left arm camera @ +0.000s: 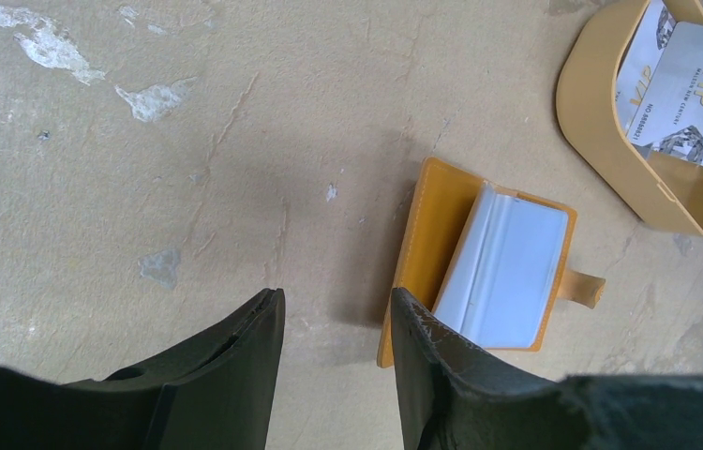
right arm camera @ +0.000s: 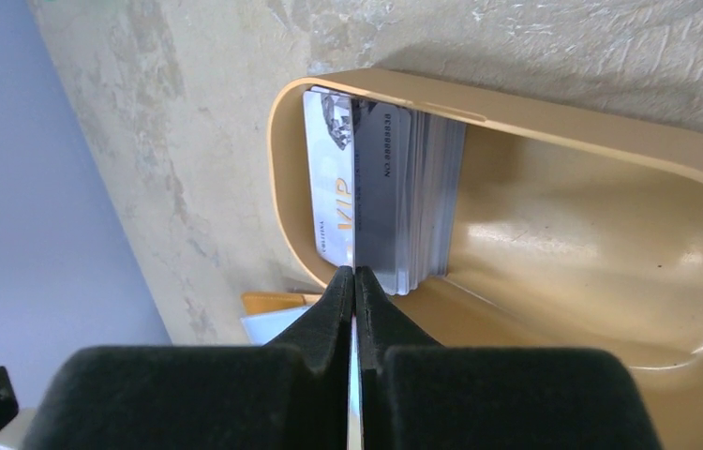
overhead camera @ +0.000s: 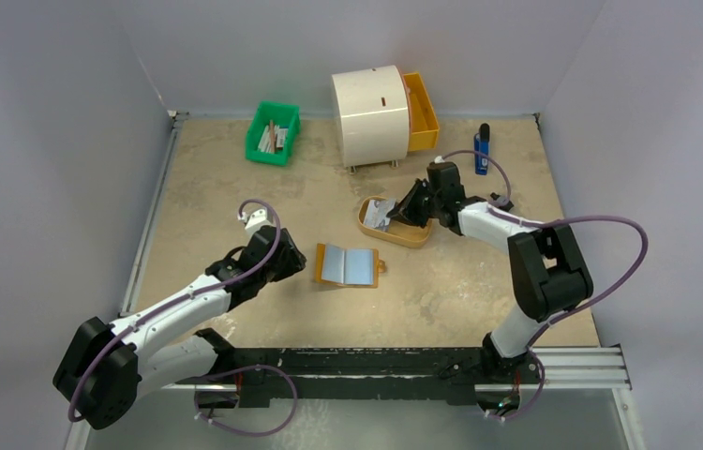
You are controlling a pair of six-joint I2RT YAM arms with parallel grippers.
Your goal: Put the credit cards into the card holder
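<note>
My right gripper is shut on one silver VIP card [left arm camera: 690,98], whose near edge is pinched between the fingertips. In the right wrist view that card stands nearly edge-on, above more cards [right arm camera: 381,187] leaning at one end of the tan oval box [right arm camera: 516,122]. The open card holder [left arm camera: 516,272], an orange cover with pale blue sleeves, lies on the table in front of the box. Over the table left of the holder, my left gripper is open, with nothing between its fingers.
At the back are a green basket [overhead camera: 295,122] with items inside, a white rounded cabinet [overhead camera: 366,117] with an orange drawer [overhead camera: 422,131], and a blue object [overhead camera: 482,155]. Bare table [overhead camera: 207,178] lies to the left and in front of the holder.
</note>
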